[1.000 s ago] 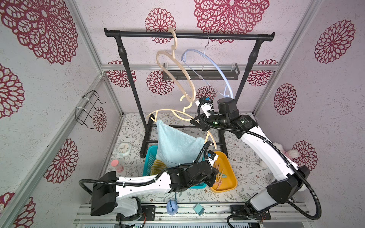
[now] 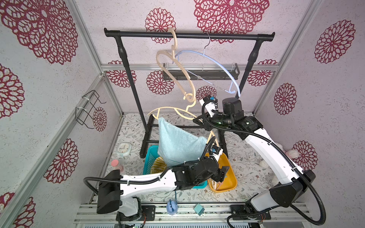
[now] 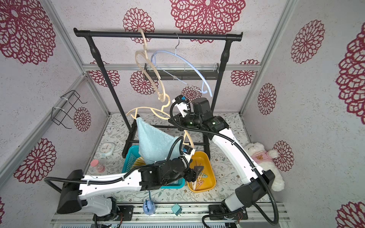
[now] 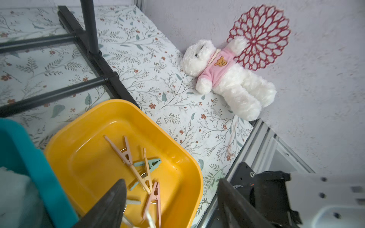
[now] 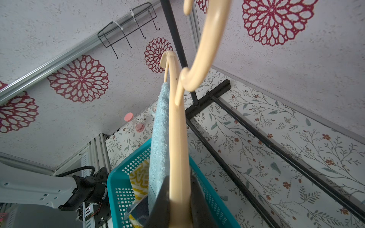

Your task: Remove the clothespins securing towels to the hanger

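Note:
A light blue towel [image 2: 178, 142] hangs from a cream hanger [image 2: 165, 108], which my right gripper grips on its bar. In the right wrist view that bar runs between the dark fingers. No clothespin can be made out on the towel in these views; part of its lower right is behind my left arm. My left gripper stands open over the orange tray [image 4: 89, 114]. Several clothespins [image 4: 128, 164] lie in this tray, pink, peach and green. A pale clothespin [image 4: 150, 219] shows low in the left wrist view, between the spread fingers.
The teal basket [image 5: 117, 190] with a yellow striped cloth [image 5: 140, 178] stands under the towel. Another beige hanger [image 2: 192, 81] and a blue hanger [image 2: 213, 58] hang on the black rack [image 2: 140, 34]. A white teddy bear [image 4: 243, 85] lies by the right wall.
My left gripper has moved right over the orange tray. The right gripper has shifted slightly right with the cream hanger and towel. The blue hanger has swung.

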